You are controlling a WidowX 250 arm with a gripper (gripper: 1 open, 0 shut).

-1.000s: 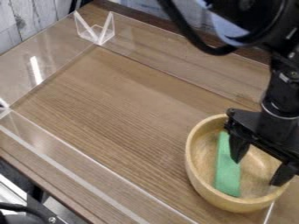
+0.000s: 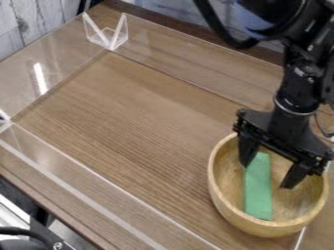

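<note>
A tan round bowl (image 2: 222, 195) sits at the lower right of the table, holding a green elongated block (image 2: 257, 195) that lies in its left part. My black gripper (image 2: 271, 154) hangs over the bowl from the upper right, its fingers spread open, one near the top end of the block and the other toward the bowl's right side. Whether either finger touches the block is hard to tell.
The wooden table (image 2: 117, 117) is clear across its middle and left. A clear plastic stand (image 2: 107, 29) is at the back left.
My gripper has risen and drawn back a little toward the rear of the bowl. The green block remains in the bowl.
</note>
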